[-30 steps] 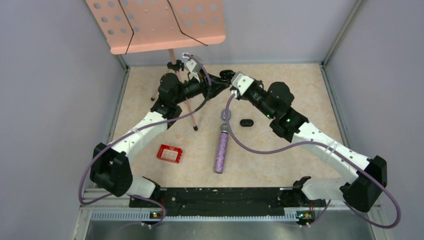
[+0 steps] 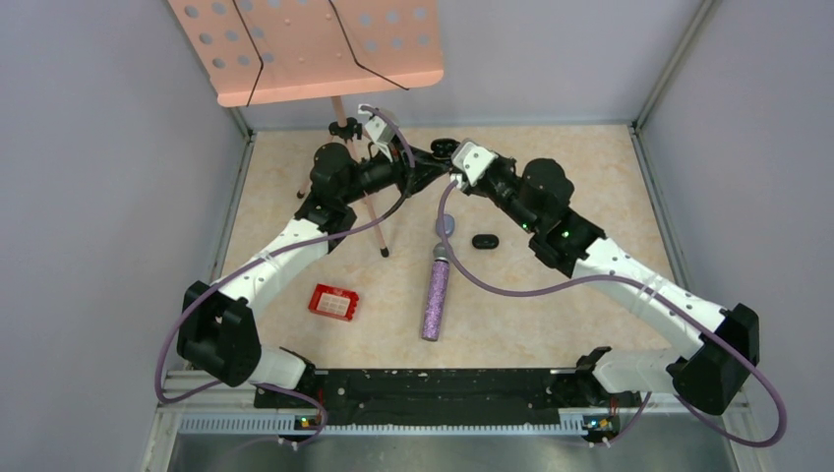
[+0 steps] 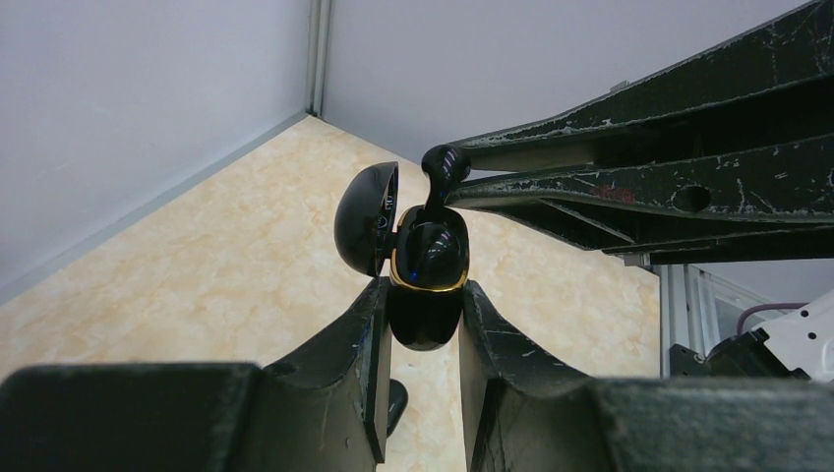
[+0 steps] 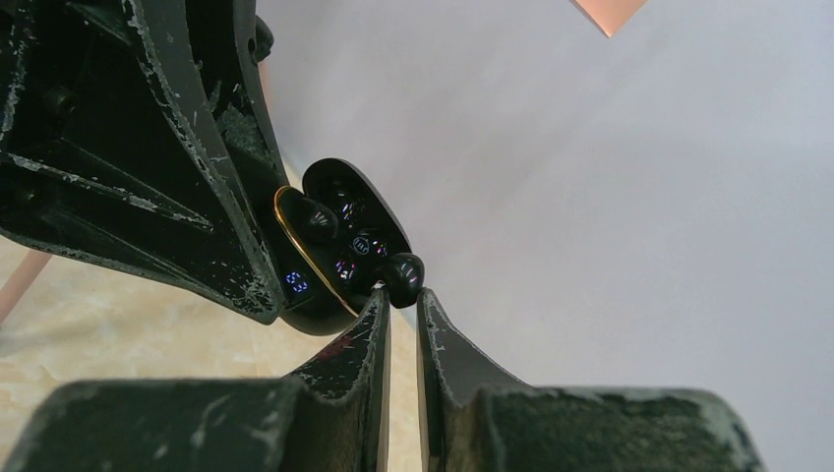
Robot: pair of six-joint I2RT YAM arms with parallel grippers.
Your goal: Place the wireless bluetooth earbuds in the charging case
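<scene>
The open black charging case (image 3: pixel 429 256) with its gold rim is held upright by my left gripper, shut on its body, lid (image 3: pixel 361 218) raised. My right gripper is shut on a black earbud, held at the case's opening; in the left wrist view that earbud (image 3: pixel 445 169) sits just above the case body, touching or very near it. A dark rounded piece (image 4: pixel 313 218) shows inside the gold rim; whether it is a seated earbud is unclear. Both grippers meet at the upper middle in the top view.
On the table (image 2: pixel 551 295) lie a small black oval object (image 2: pixel 485 241), a grey disc (image 2: pixel 445 225), a purple glittery cylinder (image 2: pixel 434 300) and a red box (image 2: pixel 333 302). A pink perforated panel (image 2: pixel 305 49) on a stand is at the back left. The table's right half is mostly clear.
In the top view my right arm has shifted very slightly up and left toward the case. My left arm is unchanged.
</scene>
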